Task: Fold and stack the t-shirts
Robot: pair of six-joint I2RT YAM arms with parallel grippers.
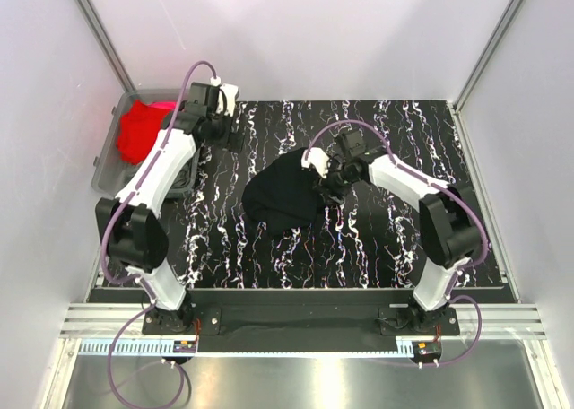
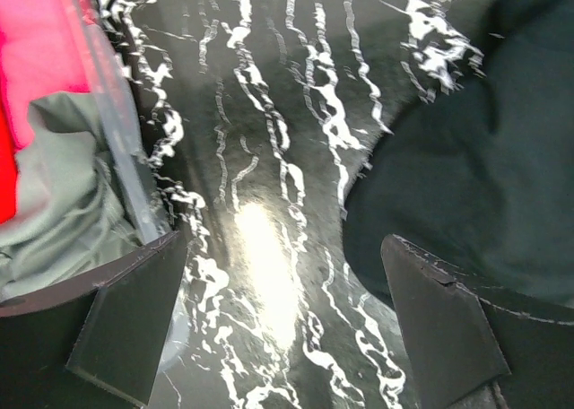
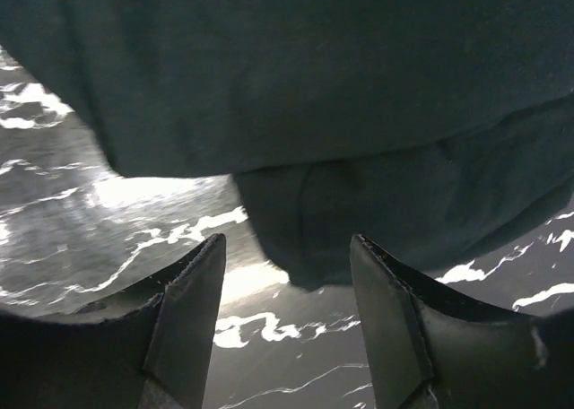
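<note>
A black t-shirt [image 1: 281,194] lies crumpled on the middle of the dark marble-patterned table, filling much of the right wrist view [image 3: 296,77]. My right gripper [image 1: 327,189] is down at the shirt's right part, its fingers parted above or beside a lower fold of the cloth [image 3: 377,212]. My left gripper [image 1: 229,135] stands open and raised between the bin and the shirt, nothing between its fingers; in the left wrist view the shirt [image 2: 475,167] lies to its right.
A grey bin [image 1: 117,171] at the back left holds red [image 1: 134,131], pink [image 2: 36,50] and grey [image 2: 54,194] cloths. The table's right side and front are mostly clear apart from my arms.
</note>
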